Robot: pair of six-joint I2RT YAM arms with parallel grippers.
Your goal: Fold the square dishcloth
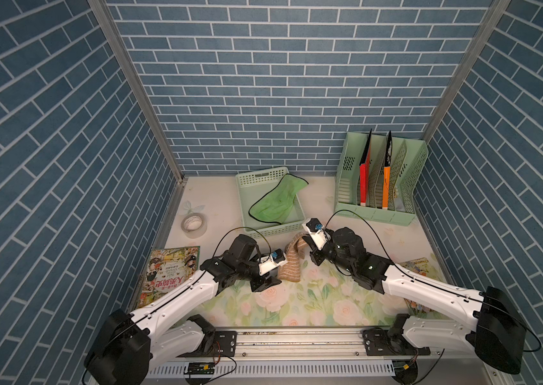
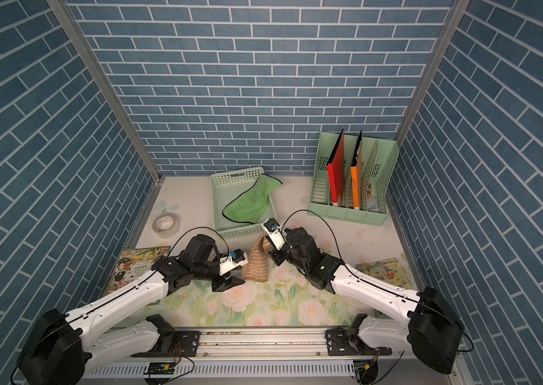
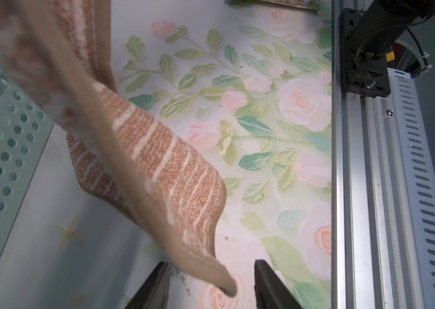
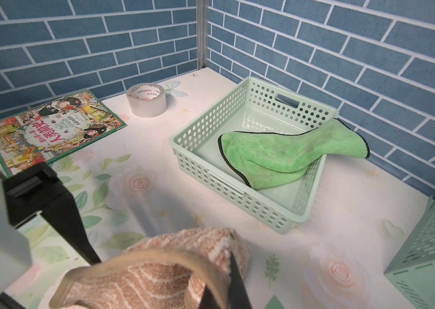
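Note:
The dishcloth [image 1: 290, 266] is pinkish-brown with pale stripes and a tan border, and it hangs bunched between the two arms. Its upper part is pinched by my right gripper [image 1: 310, 241], which is shut on it; in the right wrist view a dark finger [image 4: 233, 285] presses against the folded cloth [image 4: 145, 280]. My left gripper is open. In the left wrist view a bordered corner of the cloth dangles in the space between its fingers, without both of them closing on it. The cloth's far side is partly hidden.
Behind the cloth stands a pale green basket [image 4: 250, 193] with a green towel [image 4: 284, 154] in it. A tape roll [image 1: 193, 224] and a book [image 1: 167, 272] lie at the left, a file rack [image 1: 374, 213] at the back right. Another book lies at the front right of the table, partly hidden by my right arm.

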